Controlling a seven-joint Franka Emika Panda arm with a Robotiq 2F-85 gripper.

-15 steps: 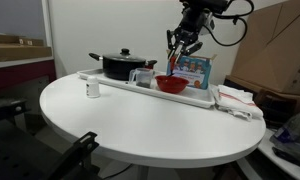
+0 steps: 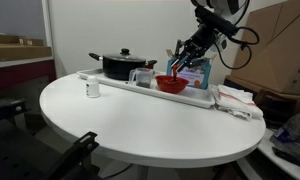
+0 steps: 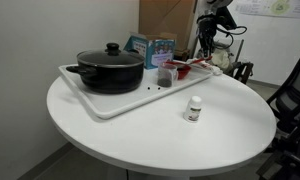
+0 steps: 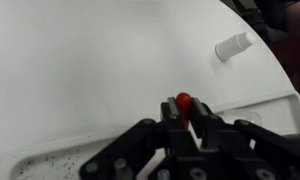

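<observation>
In the wrist view, my gripper is shut on a slim red utensil [image 4: 184,99], whose rounded red end shows between the fingertips. Exterior view 1 has the gripper [image 2: 176,64] directly over a red bowl [image 2: 172,85] on the white tray. The utensil's lower part reaches down toward the bowl; whether it touches the bottom cannot be seen. From the other side, the red bowl [image 3: 183,71] is partly hidden behind a clear measuring cup [image 3: 168,77].
A black lidded pot [image 2: 123,65] stands at the tray's far end, and a blue box [image 2: 194,72] stands behind the bowl. A folded white towel [image 2: 236,101] lies right of the tray [image 2: 203,99]. A small white bottle [image 2: 92,88] stands alone; the table's front is clear.
My gripper has come down closer to the red bowl over the last second, bringing the red utensil lower. The bowl, cup and pot have stayed put.
</observation>
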